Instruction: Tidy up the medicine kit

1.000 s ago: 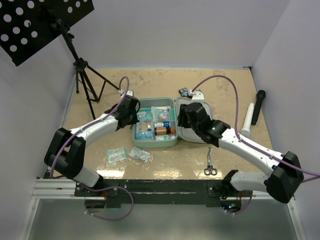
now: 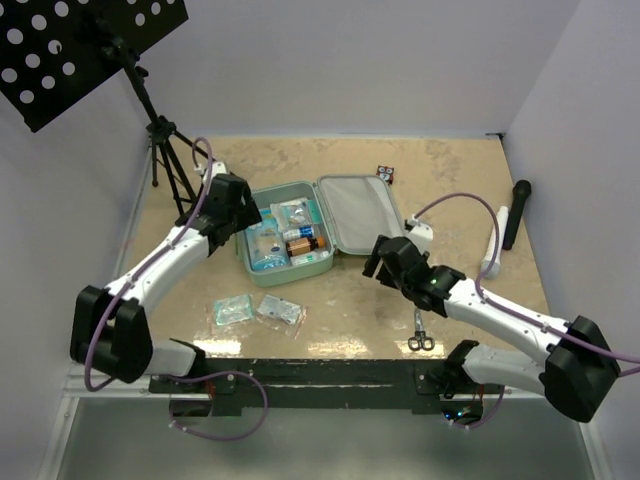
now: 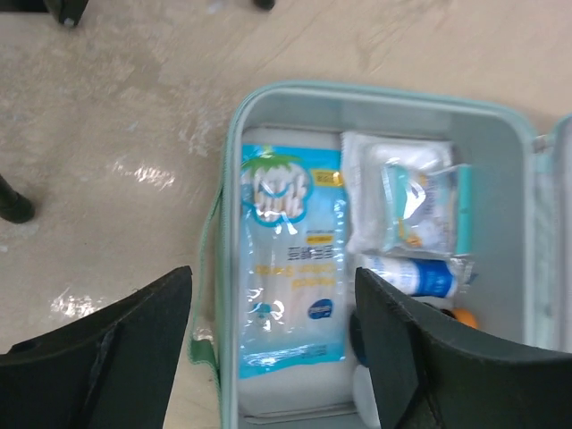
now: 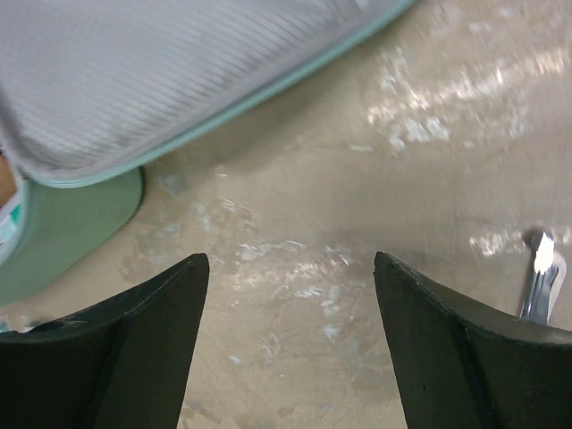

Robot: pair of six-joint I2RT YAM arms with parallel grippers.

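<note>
The mint case (image 2: 258, 268) stands open, its lid (image 2: 360, 210) folded right. It holds a blue packet (image 3: 290, 250), clear bags (image 3: 416, 206), a blue-labelled tube (image 3: 411, 275) and an amber bottle (image 2: 305, 245). My left gripper hangs above the case's left side, open, nothing visible between its fingers. My right gripper stands open over bare table right of the case, below the lid. Two bagged packets (image 2: 232, 310) (image 2: 280, 310) and scissors (image 2: 420, 335) lie along the front; the scissors' tips (image 4: 541, 273) show in the right wrist view.
A black music stand (image 2: 160, 130) occupies the back left. A small dark patterned item (image 2: 385, 174) lies behind the lid. A white cylinder (image 2: 494, 240) and a black microphone (image 2: 517, 210) lie at the right. The table between lid and scissors is clear.
The case with its lid has shifted left and turned since about a second ago. Both arms have drawn back outward, the left to the upper left, the right down and rightward.
</note>
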